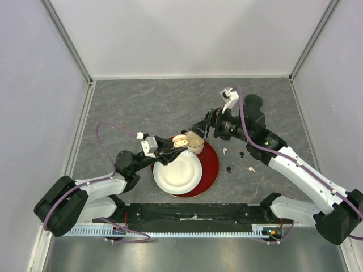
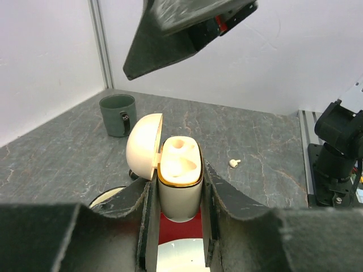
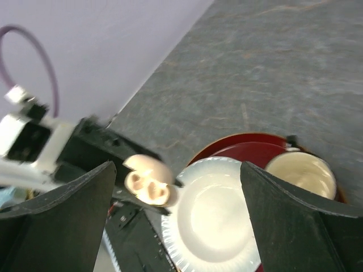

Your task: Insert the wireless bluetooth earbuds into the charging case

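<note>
The white charging case point(image 2: 180, 195), gold-rimmed and with its lid point(image 2: 144, 144) raised, is clamped upright between the fingers of my left gripper point(image 1: 177, 149). Its sockets face upward; whether an earbud is seated in either I cannot tell. My right gripper is open and empty, its fingers apart above and right of the case in the top view. One of its dark fingers point(image 2: 161, 54) hangs over the case in the left wrist view. Two small white earbuds, one nearer the plate point(image 1: 224, 150) and another farther right point(image 1: 252, 169), lie loose on the grey table.
Below the case are a white plate point(image 1: 177, 173) on a red round tray point(image 1: 211, 170) and a cream cup point(image 1: 195, 143). Small black pieces point(image 1: 229, 169) lie at right. A dark green mug point(image 2: 118, 116) stands behind. The table's back left is clear.
</note>
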